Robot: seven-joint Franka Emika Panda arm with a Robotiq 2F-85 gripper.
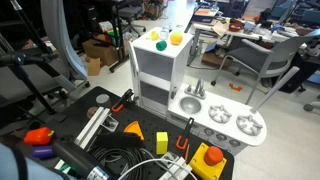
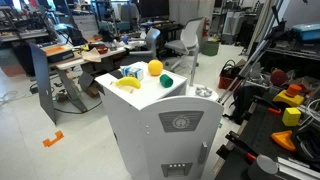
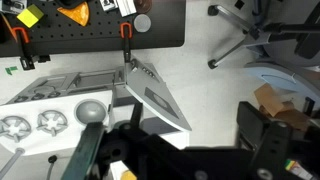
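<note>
In the wrist view my gripper stands open, its dark fingers spread wide with nothing seen between them. Beneath it is the white toy kitchen, with a metal sink (image 3: 90,108) and several burners to the left. A tall white cabinet (image 2: 168,130) stands at the kitchen's end. On its top are a yellow banana-like piece (image 2: 128,83), a yellow-orange ball (image 2: 153,62), a small blue-and-white carton and a green piece (image 2: 167,81). The gripper cannot be made out clearly in either exterior view.
A black table (image 3: 190,20) adjoins the kitchen, with orange-handled clamps (image 3: 126,35), a silver disc (image 3: 142,22) and a yellow block (image 1: 162,136) on it. A red button on a yellow box (image 1: 207,158) is at the table's corner. A chair (image 1: 262,55) stands on the floor beyond.
</note>
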